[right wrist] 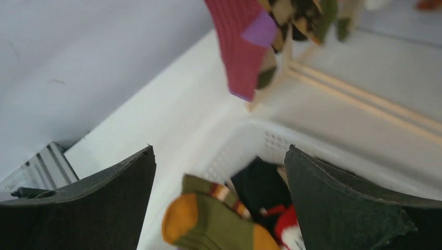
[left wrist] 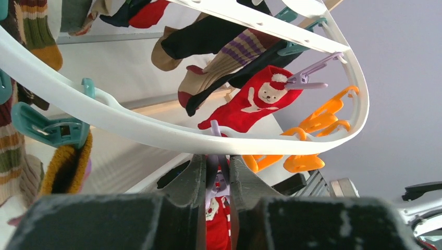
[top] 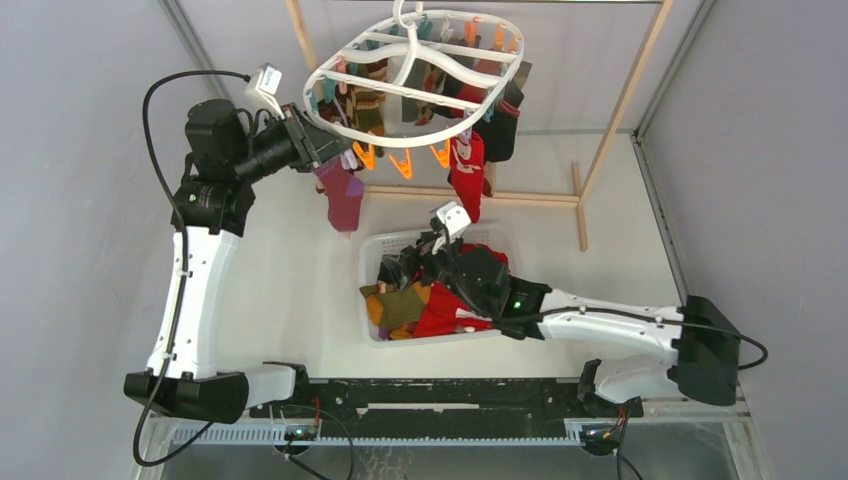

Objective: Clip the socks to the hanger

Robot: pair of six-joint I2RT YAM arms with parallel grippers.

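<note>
The white hanger [top: 410, 134] hangs with socks and clips around it. My left gripper is shut on a purple clip [left wrist: 215, 127] at its rim, a red sock [left wrist: 218, 226] visible below. Another purple clip [left wrist: 307, 83] holds a red bear sock [left wrist: 250, 101]. Orange clips [top: 401, 165] hang at the front. My right gripper is open over the basket [top: 366, 300], which holds olive socks [right wrist: 208, 224] and red ones [top: 450, 315].
A wooden rack [top: 625, 90] supports the hanger. Free white floor [top: 270, 300] lies around the basket; grey walls stand at both sides.
</note>
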